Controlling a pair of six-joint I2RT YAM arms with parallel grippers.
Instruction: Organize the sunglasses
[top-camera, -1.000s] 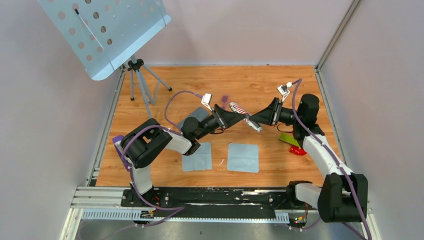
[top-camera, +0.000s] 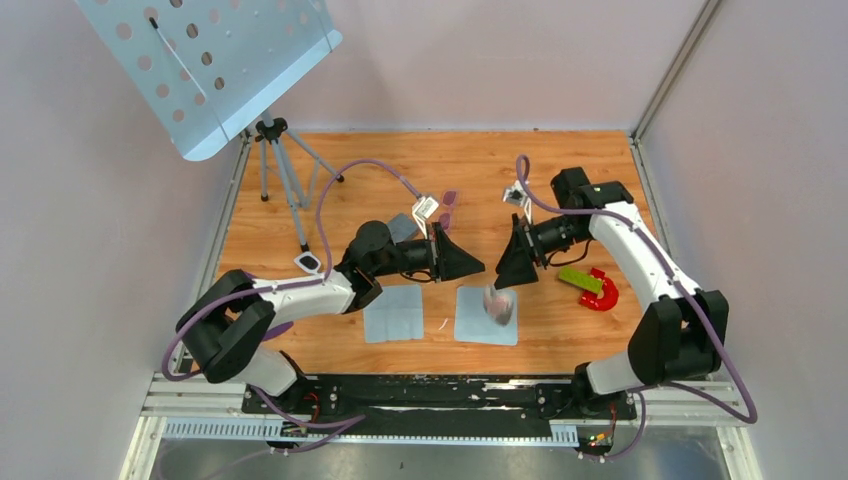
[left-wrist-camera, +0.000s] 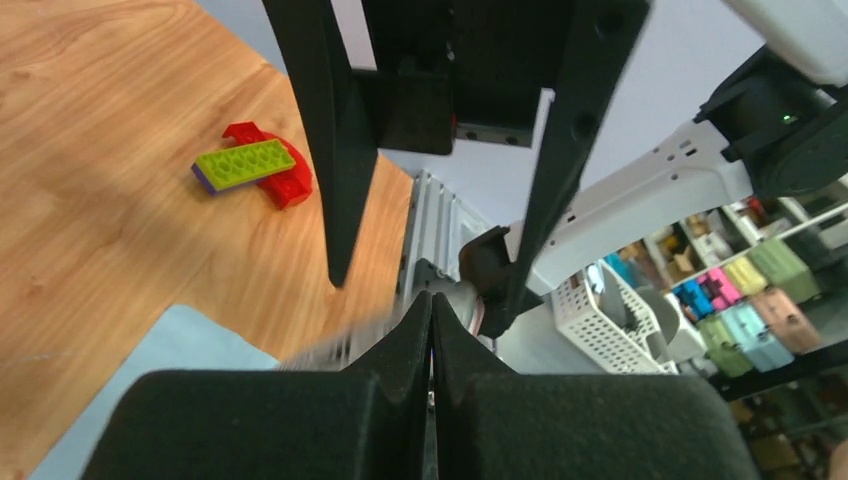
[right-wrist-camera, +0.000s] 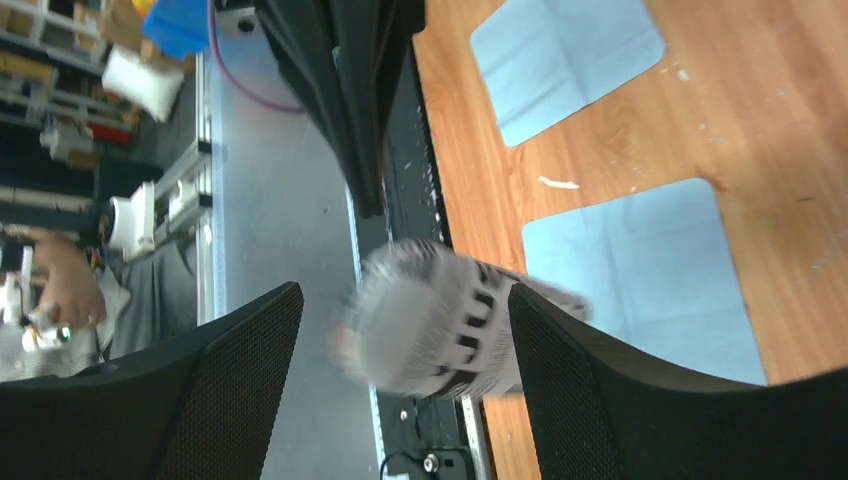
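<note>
The flag-patterned case (top-camera: 500, 303) is a motion-blurred shape below the grippers, over the right blue cloth (top-camera: 486, 330). In the right wrist view the blurred case (right-wrist-camera: 440, 320) shows in front of my spread fingers (right-wrist-camera: 215, 370), with no grip on it visible. My right gripper (top-camera: 516, 280) is open. My left gripper is shut, its fingertips meeting with nothing between them. Pink sunglasses (top-camera: 449, 203) lie on the table at the back, behind the left gripper. Left of them sits a grey case (top-camera: 403, 228), partly hidden by the left arm.
A second blue cloth (top-camera: 394, 326) lies left of the first. At right are a green block (top-camera: 580, 280) and a red curved piece (top-camera: 602, 296). A tripod (top-camera: 290, 180) stands at the back left. The table's far right is clear.
Earlier the case was between both grippers' fingertips; now it is lower and blurred, away from them. The left gripper has closed and the right has opened. My left gripper missed the flag-patterned case, and its fingers came together on nothing. Both arms have moved toward the front.
</note>
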